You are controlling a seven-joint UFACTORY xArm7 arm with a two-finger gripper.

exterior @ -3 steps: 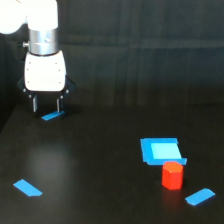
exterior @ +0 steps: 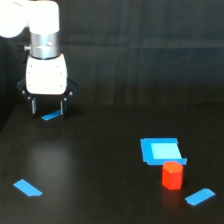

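Observation:
At the far left of the dark table, my gripper (exterior: 48,106) hangs low under its white hand. Its two dark fingers stand well apart, with nothing visible between them except a strip of blue tape on the table behind. A small red block (exterior: 172,176) stands upright on the right side of the table, far from the gripper. Just behind the block is a square blue tape outline (exterior: 149,155) around a pale blue patch (exterior: 164,150); the block's top overlaps its front edge in this view.
Blue tape strips mark the table at the front left (exterior: 27,188), at the front right (exterior: 200,197) and near the gripper (exterior: 52,115). A dark curtain (exterior: 130,55) closes off the back. The middle of the table is clear.
My gripper has shifted slightly right and lower in the view. The red block and the tape marks have stayed where they were.

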